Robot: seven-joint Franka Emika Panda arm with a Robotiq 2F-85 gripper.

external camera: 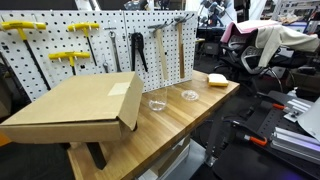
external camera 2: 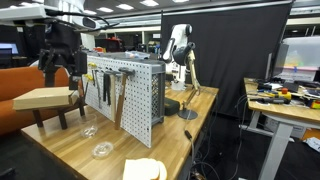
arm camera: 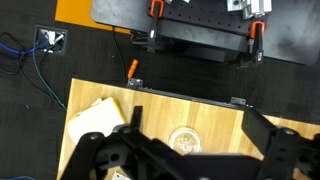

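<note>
My gripper stands open in the wrist view, its two dark fingers wide apart and nothing gripped between them. The bench (arm camera: 218,116) lies beneath it. In exterior view 2 the gripper (external camera 2: 60,76) hangs above a cardboard box (external camera 2: 45,98). Two clear round containers stand on the bench: a cup (external camera: 158,100) and a shallower dish (external camera: 190,95). One clear round container (arm camera: 184,140) shows between and below the fingers in the wrist view. A white and yellow stack (external camera: 218,80) sits farther along the bench; what it is, I cannot tell.
A white pegboard (external camera: 150,55) with hanging tools backs the bench. The cardboard box (external camera: 80,105) fills the near left of exterior view 1. Dark floor and a rail frame (arm camera: 210,22) lie past the bench edge. Bare wood surrounds the clear containers.
</note>
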